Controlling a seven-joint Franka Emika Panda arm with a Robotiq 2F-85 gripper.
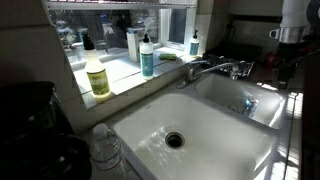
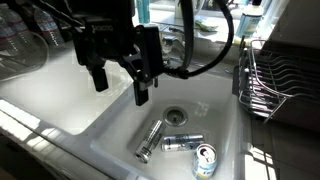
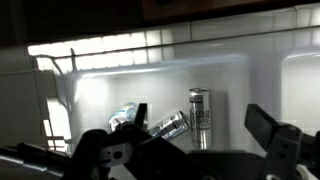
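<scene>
Three cans lie in one basin of the white double sink. In exterior view 2, a blue-and-white can is closest to the camera, a silvery can lies behind it, and another slim can is at the left. From the wrist, one slim can appears between the fingers in the picture, but below them in the basin. My black gripper hangs above the sink, its two fingers spread wide with nothing held.
A dish rack stands right of the basin in exterior view 2. The faucet reaches over the sink from the window side. Soap bottles line the sill. The other basin is empty.
</scene>
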